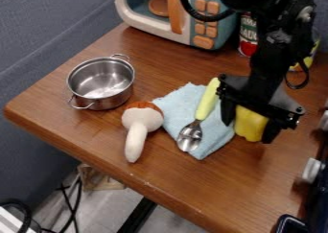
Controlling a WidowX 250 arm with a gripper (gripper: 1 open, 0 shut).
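My gripper is low over the right part of the table, around a yellow object at the right edge of a light blue cloth. Its fingers are mostly hidden, so whether they grip the object is unclear. A spoon with a pale yellow handle lies on the cloth. Left of the cloth lie a white and orange mushroom-like toy and a steel pot.
A toy microwave and a red can stand at the back. Dark items line the right edge. The wooden table is clear at the front and left back.
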